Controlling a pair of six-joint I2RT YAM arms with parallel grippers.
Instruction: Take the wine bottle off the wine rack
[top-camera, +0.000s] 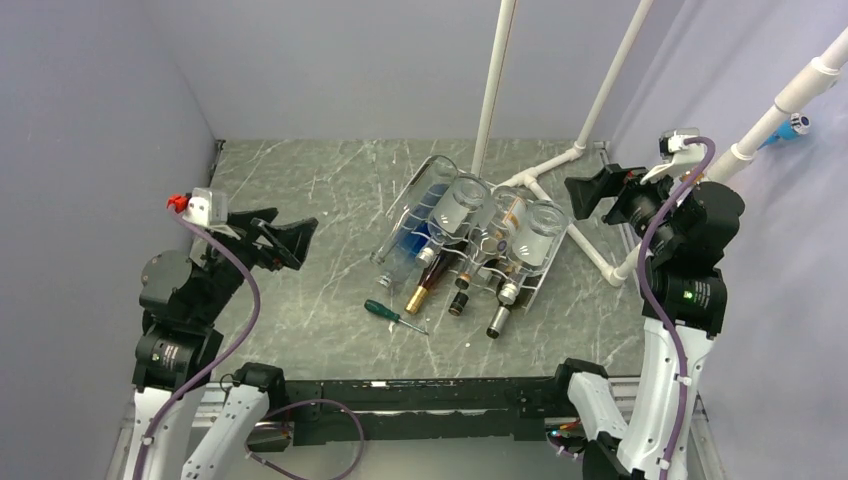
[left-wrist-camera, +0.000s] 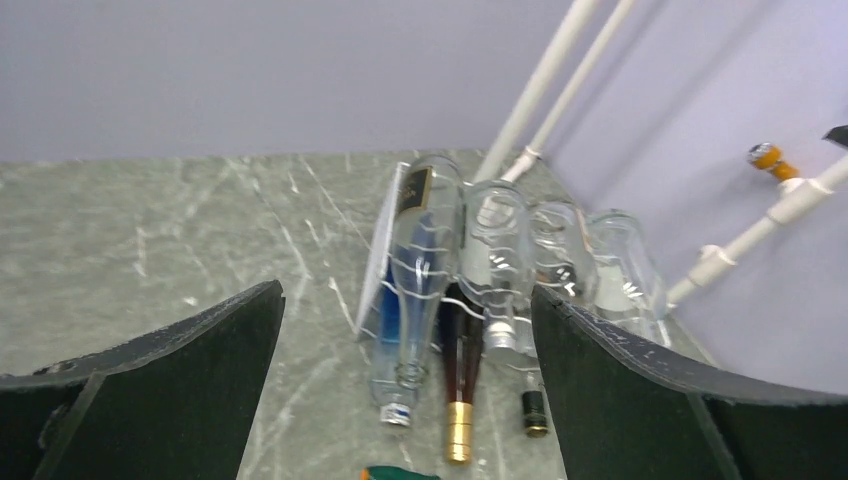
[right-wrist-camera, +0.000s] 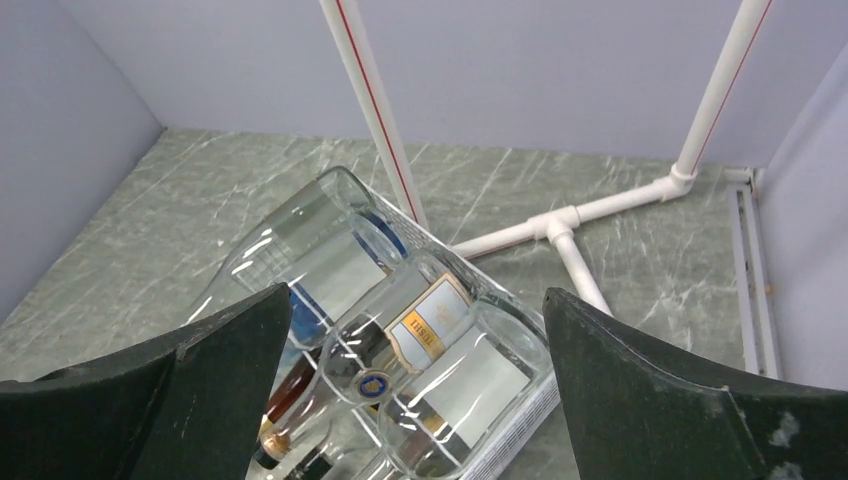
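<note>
A white wire wine rack (top-camera: 531, 291) stands right of the table's middle, filled with several bottles in two layers, necks toward the front. On top lie clear glass bottles, among them one with a white label (top-camera: 534, 247) at the right end and one with a yellow label (right-wrist-camera: 432, 325). Beneath them pokes out a dark wine bottle with a gold neck (left-wrist-camera: 460, 428). To the left of the rack, my left gripper (top-camera: 296, 240) hangs open and empty. My right gripper (top-camera: 580, 196), open too, hovers off the rack's right side, holding nothing.
A green-handled screwdriver (top-camera: 384, 311) lies in front of the rack. White pipes (top-camera: 586, 247) run behind and to the right of it. The grey marble table (top-camera: 290, 330) is bare on the left.
</note>
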